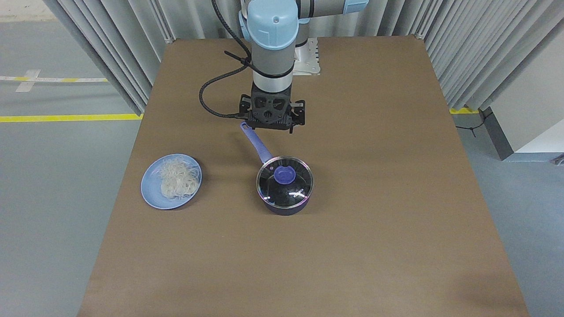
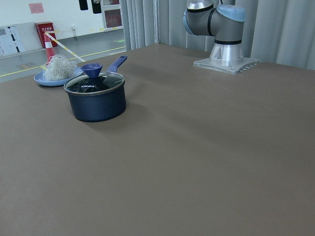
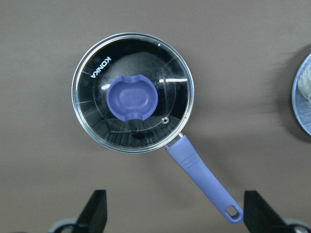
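A dark blue saucepan (image 2: 97,105) stands on the table with its glass lid on; the lid has a purple knob (image 3: 131,97) (image 1: 284,175). Its periwinkle handle (image 3: 199,172) points toward the robot's base. A blue plate (image 1: 152,185) holding white noodles (image 1: 179,178) lies beside the pan, partly visible at the right edge of the wrist view. My gripper is above the handle end of the pan, its two black fingers wide apart and nothing held between them.
The brown table (image 1: 402,200) is otherwise clear, with wide free room around the pan. The robot's base (image 2: 226,64) is at the back. A grey curtain runs behind the table.
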